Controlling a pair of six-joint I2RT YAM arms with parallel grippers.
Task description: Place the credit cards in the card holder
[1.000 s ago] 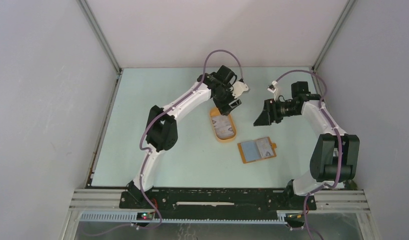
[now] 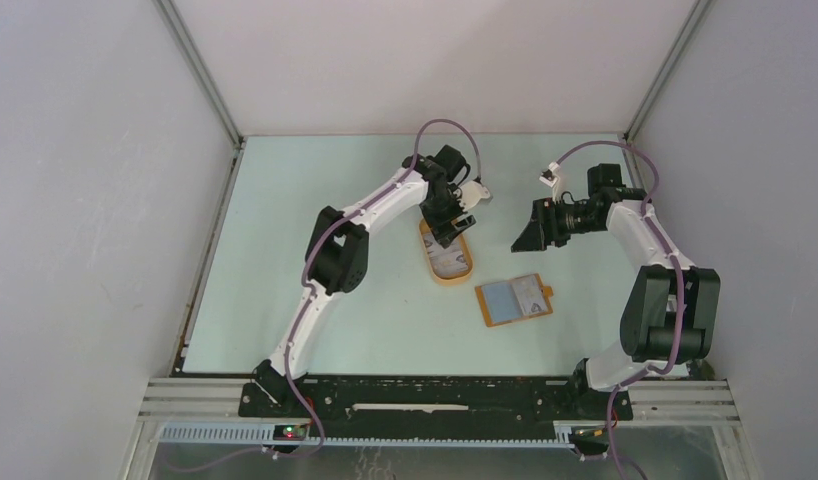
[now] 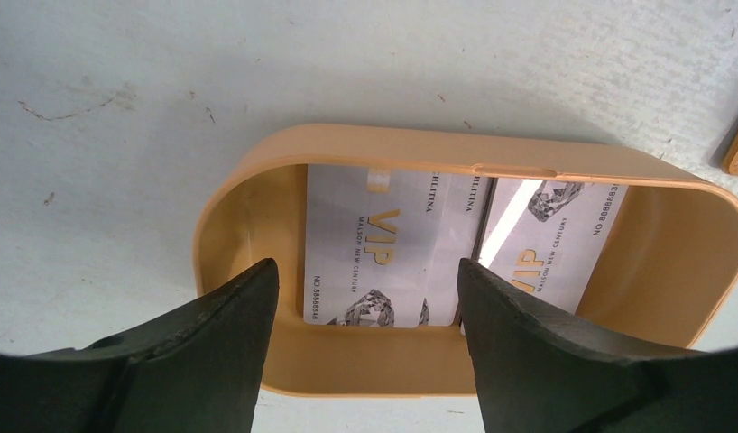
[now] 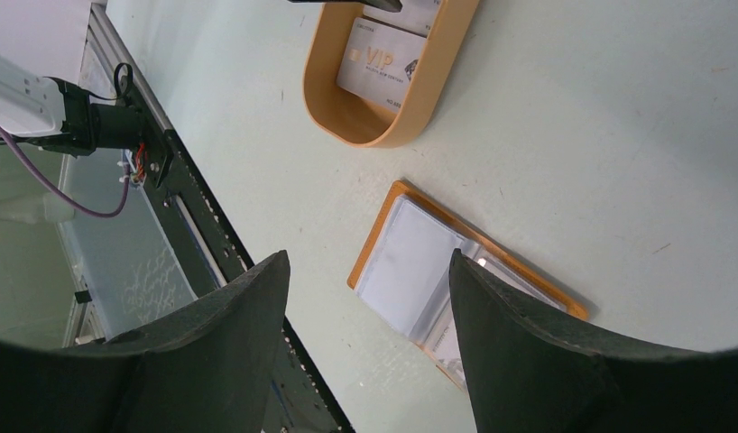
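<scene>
Two grey VIP credit cards lie flat in a tan oblong tray, side by side with edges meeting. Over the tray's far end hangs my left gripper, its fingers apart and nothing between them. The opened card holder, tan-edged, lies to the right and nearer the front; its left half looks plain and a card shows in its right half. My right gripper stands open above the table behind the holder, with empty space between its fingertips.
The table's left side is bare, and clear table separates the tray from the holder.
The left gripper has moved forward and lower, now over the tray's far end. The right gripper has shifted slightly to the right. Tray and holder have stayed in place.
</scene>
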